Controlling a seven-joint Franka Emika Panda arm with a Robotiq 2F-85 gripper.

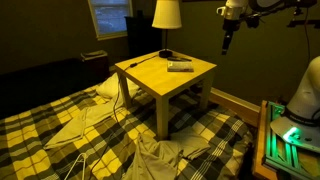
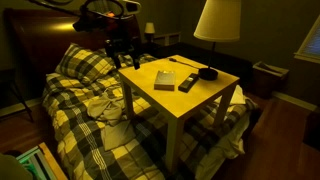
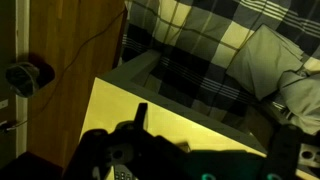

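Note:
My gripper (image 1: 226, 46) hangs in the air at the upper right in exterior view 1, clear of the small pale table (image 1: 150, 76). Its fingers are apart in exterior view 2, and the gripper (image 2: 126, 62) appears by the table's far left corner. Nothing shows between the dark fingers in the wrist view, where the tabletop (image 3: 130, 102) lies below. A light box or book (image 2: 165, 80) rests on the table, with a dark remote (image 2: 188, 83) beside it. Behind them stands a lamp with a pale shade (image 2: 219, 20).
Around the table spreads a bed with a plaid blanket (image 1: 110, 140). Crumpled light cloths (image 1: 155, 158) lie on it, one of them (image 3: 262, 62) also visible from the wrist. A pillow (image 2: 85, 63) is by the headboard. The near part of the tabletop is bare.

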